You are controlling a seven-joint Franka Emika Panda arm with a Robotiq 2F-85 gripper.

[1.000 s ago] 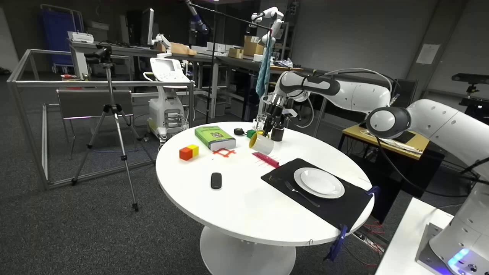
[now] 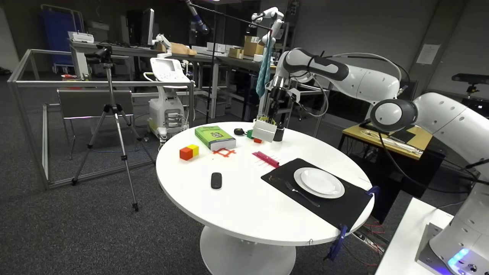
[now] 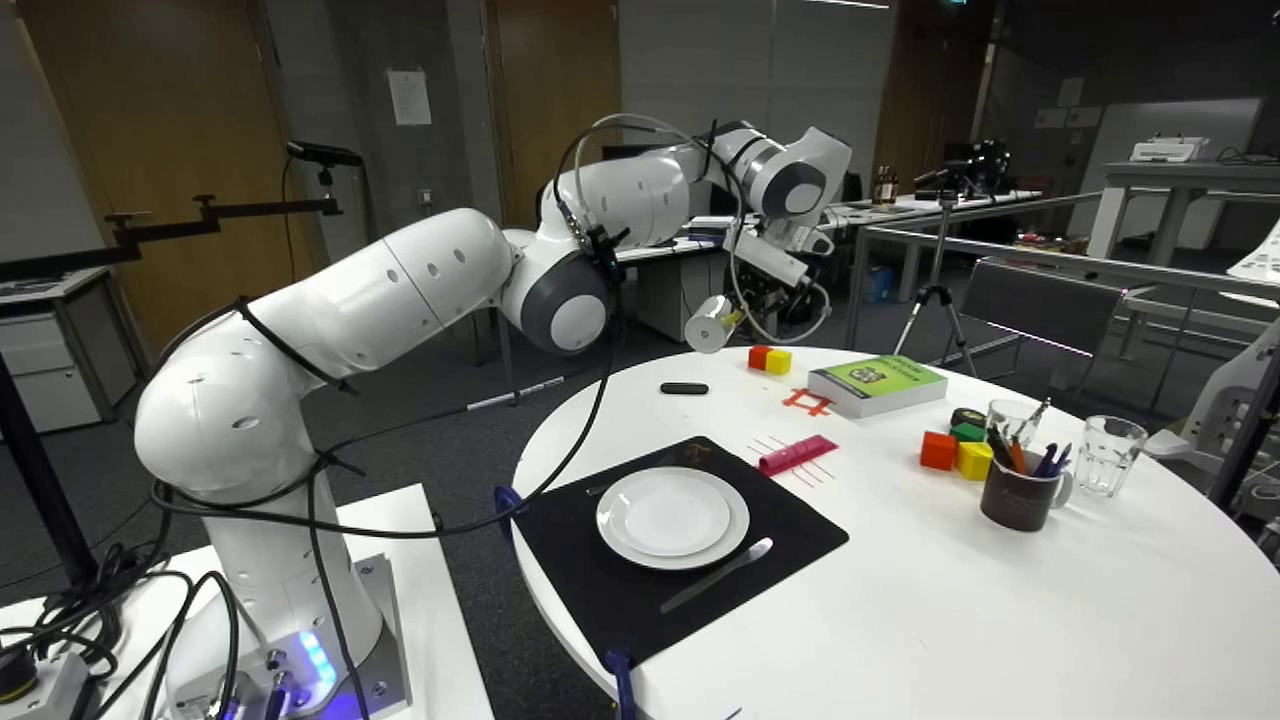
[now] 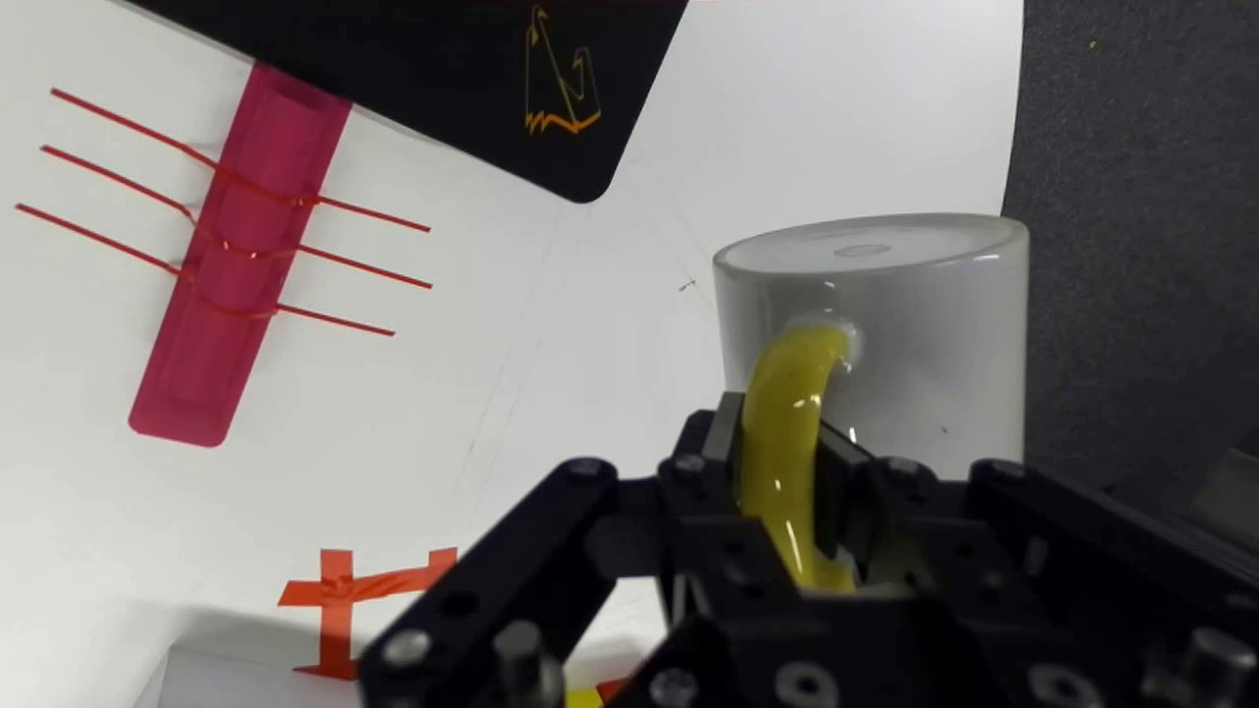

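My gripper is shut on the yellow handle (image 4: 779,407) of a white mug (image 4: 932,342). In the wrist view the mug's plain base is visible, and its opening points away from the camera. Exterior view 1 shows the mug (image 2: 264,131) held above the near half of the table, its yellow handle at its top edge. From exterior view 2, the mug (image 3: 708,330) is tilted with its round base toward the camera; the black gripper (image 3: 750,302) is behind it. The fingertips themselves are hard to make out in both exterior views.
A green book (image 3: 882,379), colored blocks (image 3: 939,450), a dark mug of pens (image 3: 1020,490) and clear glasses (image 3: 1106,454) stand on the round table. White plates (image 3: 672,512) lie on a black mat (image 3: 792,542). The table's front left is mostly clear.
My arm has risen, lifting the mug. The mug has turned: its yellow opening faced left before, and now its handle shows along the top.
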